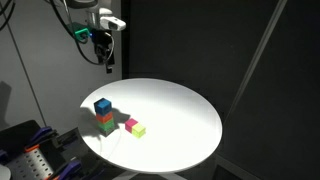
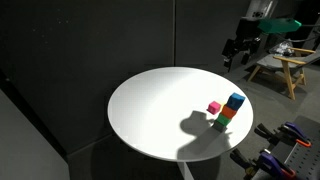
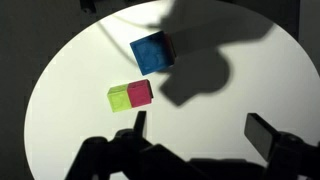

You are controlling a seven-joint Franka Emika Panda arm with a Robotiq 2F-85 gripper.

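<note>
A blue block [image 1: 103, 105] tops an upright stack, above an orange block [image 1: 105, 117] and a green block [image 1: 109, 127]. Close beside the stack lie a pink block [image 1: 131, 125] and a yellow-green block [image 1: 139, 131], side by side on the white round table [image 1: 180, 110]. From above, the wrist view shows the blue block [image 3: 151, 53] covering most of the stack, while the pink block [image 3: 140, 93] touches the yellow-green block [image 3: 119, 97]. High over the table hangs my gripper, its fingers wide apart and empty.
Most of the tabletop [image 2: 150, 105] away from the blocks is bare. A wooden chair [image 2: 285, 70] stands on the floor behind the arm. Dark curtains hang around the table.
</note>
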